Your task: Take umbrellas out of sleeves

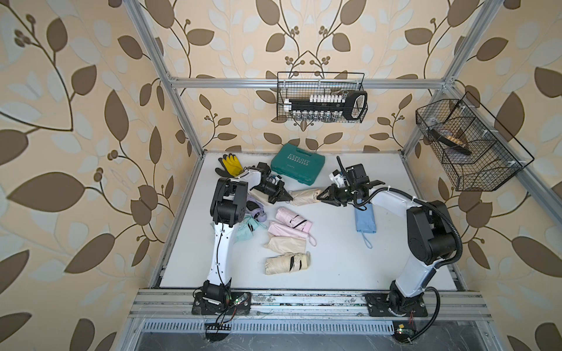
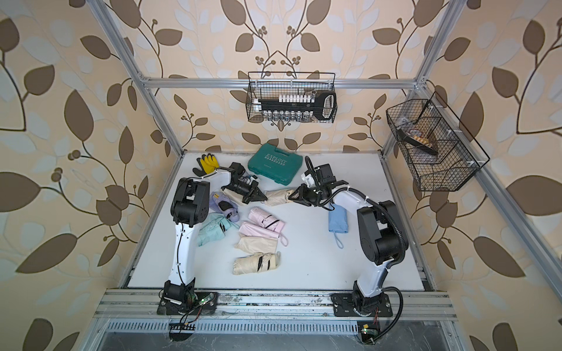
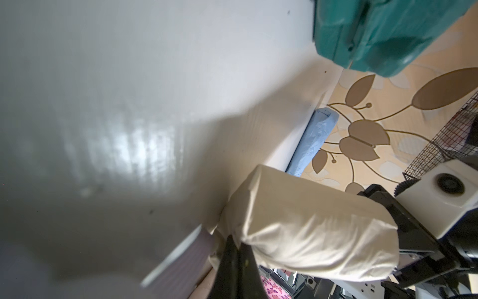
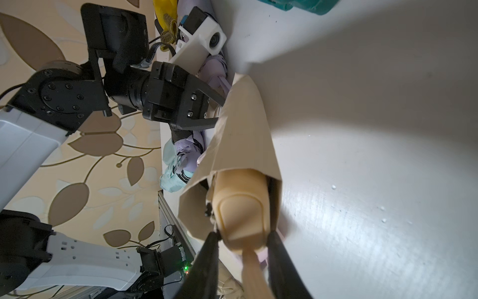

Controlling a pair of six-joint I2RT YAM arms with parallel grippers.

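Between the two arms hangs a beige sleeve point(image 1: 304, 197) with an umbrella point(image 4: 244, 214) inside. My left gripper is shut on the sleeve's closed end, pinching the cloth at its tips. In the right wrist view, the sleeve's mouth gapes around the umbrella's rounded beige handle end. My right gripper stands part open, its fingers point(image 4: 206, 259) on either side of that handle end. A beige strap point(image 4: 254, 274) runs back between them. Whether either finger touches the handle, I cannot tell.
Pink point(image 1: 292, 218), beige point(image 1: 287, 263), lilac point(image 2: 225, 206) and mint point(image 2: 213, 228) umbrella pieces lie left of centre. A blue sleeve point(image 1: 366, 221) lies below the right arm. Behind stands a green case point(image 1: 297, 163), with yellow gloves point(image 1: 233, 165) to its left. The right front is clear.
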